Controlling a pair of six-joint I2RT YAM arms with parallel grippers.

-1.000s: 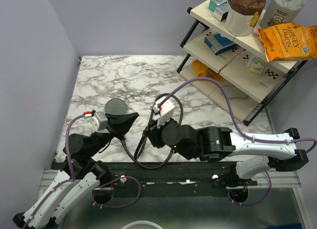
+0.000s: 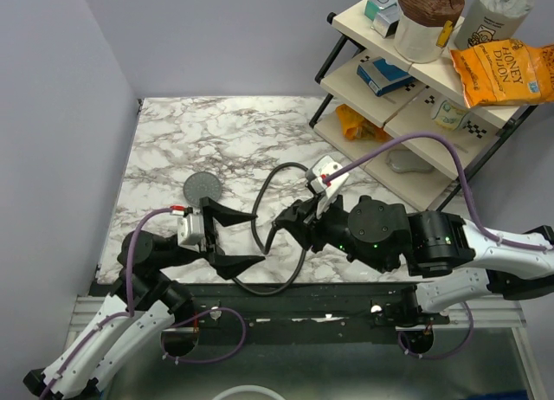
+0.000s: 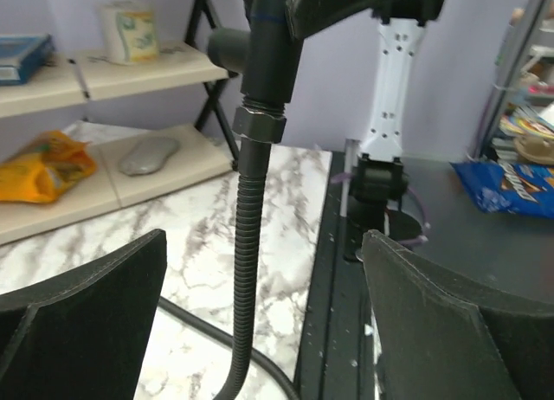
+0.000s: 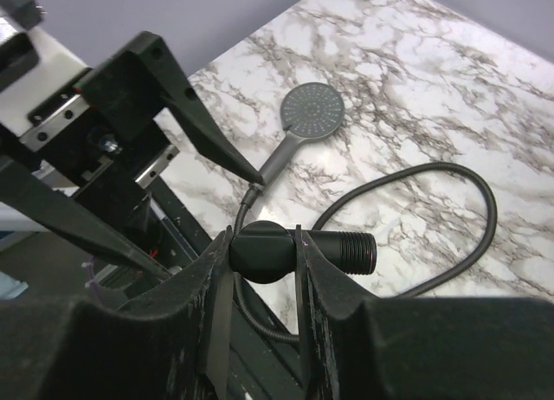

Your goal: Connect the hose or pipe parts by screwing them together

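Observation:
My right gripper is shut on the hose's end fitting, raised above the counter; in the left wrist view the hose (image 3: 247,244) hangs down from it, below a ribbed nut (image 3: 258,123). My left gripper (image 2: 253,238) stands open just left of that hanging length, its fingers spread either side of it with a gap. The shower head (image 4: 312,112) lies on the marble counter (image 2: 164,132) at the left, its handle joined to hose. The rest of the hose loops loosely on the counter.
A shelf rack (image 2: 407,114) with packets, boxes and containers fills the back right. Walls border the counter at the back and left. The back-left marble is clear. A dark front edge (image 2: 286,300) runs below both arms.
My left gripper has opened and moved right, toward the hanging hose. My right gripper has risen and shifted right with the hose end, pulling the hanging length with it.

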